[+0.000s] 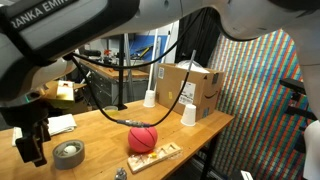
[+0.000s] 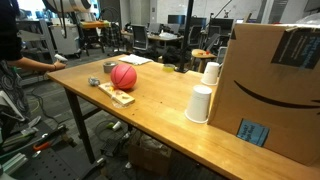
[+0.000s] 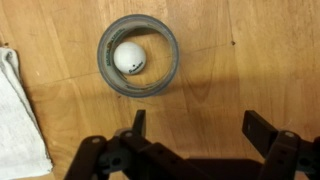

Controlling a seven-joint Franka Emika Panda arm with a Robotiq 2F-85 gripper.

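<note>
A grey ring, like a roll of tape, lies flat on the wooden table with a small white ball inside its opening. My gripper hangs above the table, open, with only bare wood showing between its fingers. In the wrist view the ring is ahead and to the left of the fingers, apart from them. From exterior view 1 the gripper appears at the table's left end, beside the ring. A red ball rests farther along the table, near a pale wooden piece.
A white cloth lies left of the gripper. White cups and a large cardboard box stand at the table's other end. A small metallic object sits near the front edge. The middle of the table is largely clear.
</note>
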